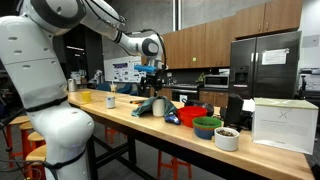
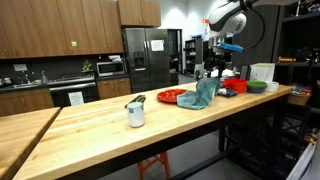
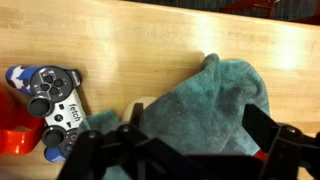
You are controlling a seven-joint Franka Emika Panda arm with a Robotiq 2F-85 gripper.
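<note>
A teal cloth [image 3: 215, 105] lies crumpled on the wooden table, with one part standing higher than the rest in exterior view 2, where the cloth [image 2: 197, 98] shows from the side. In exterior view 1 the same cloth [image 1: 150, 106] is a heap near the table's middle. Directly over it, my gripper stands open, its two dark fingers wide apart and mostly cloth seen below the gap. Whether they touch the cloth I cannot tell. A pale rounded thing [image 3: 137, 107] peeks out from beneath the cloth's left side.
Beside the cloth lie a grey Fetch-labelled controller [image 3: 60, 105] and a red item [image 3: 18, 130]. Red [image 1: 190, 116] and green [image 1: 206, 123] bowls and a white box [image 1: 284, 123] crowd one end. A white cup [image 2: 135, 117] stands farther off; bare table lies around it.
</note>
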